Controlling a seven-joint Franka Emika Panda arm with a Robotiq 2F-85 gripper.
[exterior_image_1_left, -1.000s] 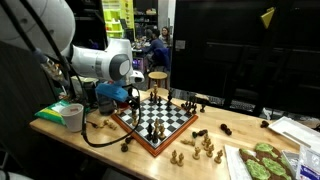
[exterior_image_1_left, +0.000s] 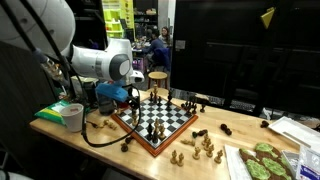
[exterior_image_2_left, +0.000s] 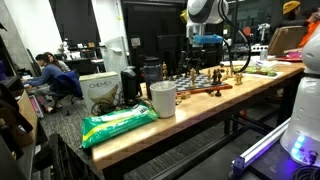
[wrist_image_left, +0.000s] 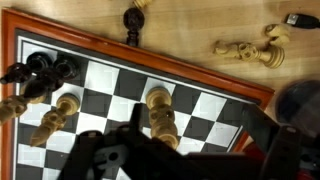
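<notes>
A chessboard (exterior_image_1_left: 175, 115) with a reddish-brown border lies on the wooden table, several pieces standing on it. My gripper is open above the board in the wrist view. A light wooden piece (wrist_image_left: 160, 112) stands between its fingers, nearer the left one, and no finger visibly touches it. To the left are dark pieces (wrist_image_left: 65, 68) and light pieces (wrist_image_left: 66, 105) on the squares. Exterior view 1 has the gripper (exterior_image_1_left: 134, 97) low over the board's left part; its fingertips are too small there to make out.
Off the board lie a light piece (wrist_image_left: 240, 50) and, standing at its edge, a dark piece (wrist_image_left: 133, 22). Several loose light pieces (exterior_image_1_left: 210, 148) are right of the board. A white cup (exterior_image_2_left: 164, 98) and a green bag (exterior_image_2_left: 118, 124) occupy the table's other end.
</notes>
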